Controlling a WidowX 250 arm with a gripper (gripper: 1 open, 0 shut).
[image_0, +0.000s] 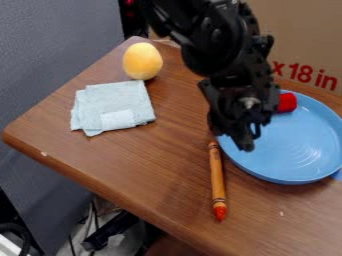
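Note:
The black gripper (241, 128) hangs over the left part of a blue plate (299, 152), above and right of an orange crayon (218, 185) that lies on the wooden table (134, 170). A red object (285, 102) shows on the plate behind the gripper, partly hidden. I cannot tell whether the fingers are open or shut. A yellow egg-shaped object (143, 61) and a folded light-blue cloth (112, 106) lie on the left part of the table.
A cardboard box (299, 40) stands behind the plate. The table's left and front-left edge drops to a dark floor area with cables. The table's middle and front left are clear.

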